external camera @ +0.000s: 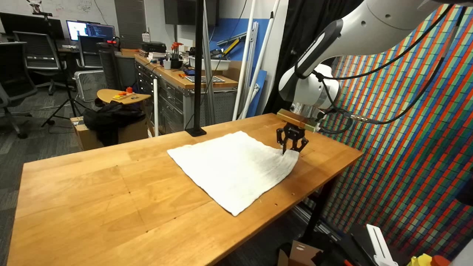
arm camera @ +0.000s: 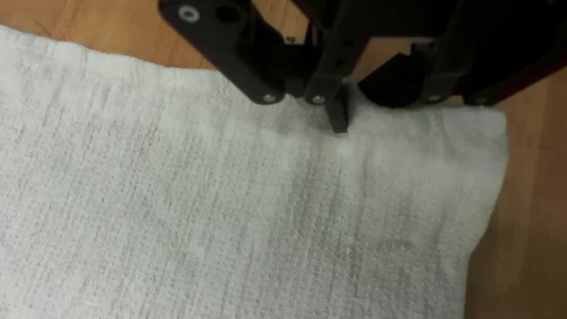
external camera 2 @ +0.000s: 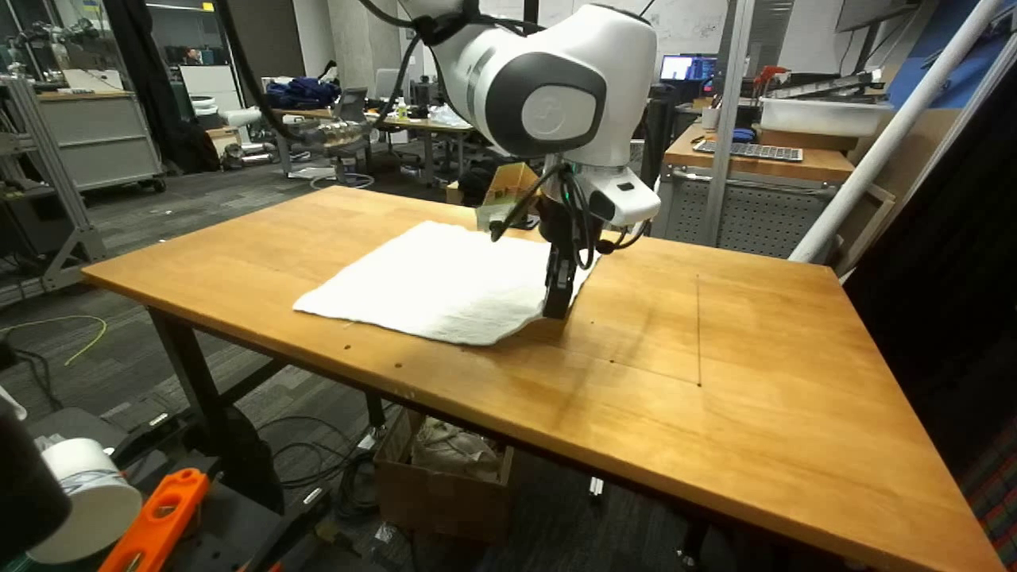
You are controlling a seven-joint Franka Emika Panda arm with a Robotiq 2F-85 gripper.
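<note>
A white towel (external camera: 230, 166) is spread over the wooden table (external camera: 88, 190), its right-hand end raised a little and curving up to the gripper. My gripper (external camera: 291, 151) is shut on the towel's edge, close to one corner. From the other side, the towel (external camera 2: 438, 281) lies mostly flat and the gripper (external camera 2: 558, 307) is at its right edge. In the wrist view, one dark fingertip (arm camera: 340, 125) lies over the towel (arm camera: 212, 202), while the cloth partly hides the other finger; the corner hangs just to the right.
A black post (external camera: 195, 131) is fixed at the table's back edge, beyond the towel. Bare tabletop stretches to the left of the cloth in exterior view 1. In exterior view 2, the table to the right of the gripper is clear.
</note>
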